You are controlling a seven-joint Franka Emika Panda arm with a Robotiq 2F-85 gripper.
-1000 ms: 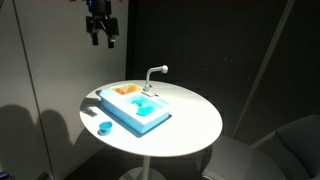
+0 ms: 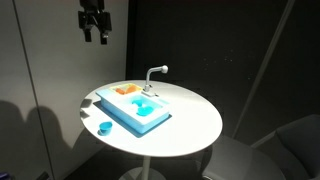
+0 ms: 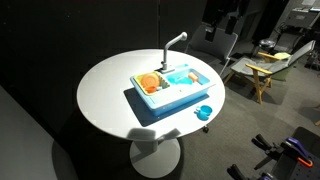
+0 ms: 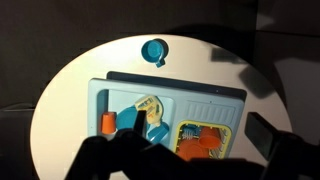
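High above the round table's left side, in exterior view 1, my gripper (image 2: 95,39) hangs open, its fingers well apart and nothing between them. A small blue cup (image 2: 105,128) stands on the table beside the toy sink (image 2: 150,124), near the table's edge. The wrist view looks down on the same blue cup (image 4: 154,50), its handle towards the sink. In the sink's basin lie an orange cup (image 4: 108,123) and blue and pale pieces. A yellow rack (image 4: 232,133) holds orange dishes (image 4: 209,138), partly hidden by the gripper.
A white faucet (image 3: 168,52) rises from the sink's far side. Bare white tabletop (image 3: 105,95) lies free to one side of the sink. Chairs (image 2: 270,150) stand beyond the table.
Over the last second my gripper has shifted slightly left and up in exterior view 1, still open. The cup and sink have stayed where they were.
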